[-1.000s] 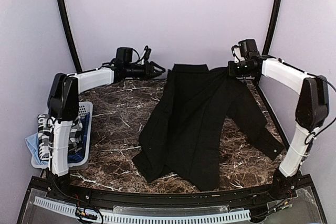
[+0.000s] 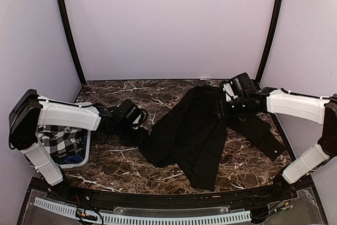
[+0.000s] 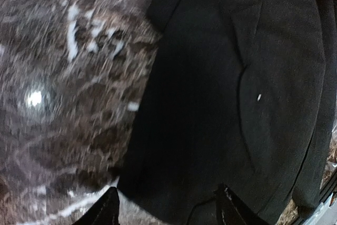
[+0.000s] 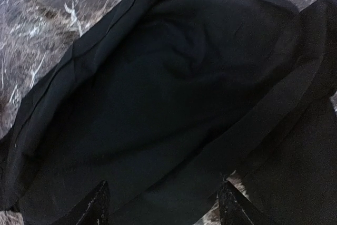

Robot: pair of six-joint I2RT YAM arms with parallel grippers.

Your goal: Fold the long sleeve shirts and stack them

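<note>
A black long sleeve shirt (image 2: 197,127) lies loosely spread on the marbled table, its left side turned inward and one sleeve (image 2: 258,134) reaching out to the lower right. In the top view my left gripper (image 2: 143,134) is over the shirt's left edge; its fingers (image 3: 108,212) stand apart above the dark cloth in the left wrist view. My right gripper (image 2: 221,110) is above the shirt's upper right side. Dark fabric and a bit of table show between its open fingers in the right wrist view. Neither gripper holds anything.
At the left stands a pale basket (image 2: 86,148) with checked and blue cloth inside, partly covered by the left arm. Bare marbled table (image 2: 116,169) shows left and in front of the shirt. Walls close in the back and sides.
The shirt's upper left part came down from raised to flat on the table. My left gripper moved toward the front to the shirt's left edge; the right one left the collar corner, moving inward and frontward.
</note>
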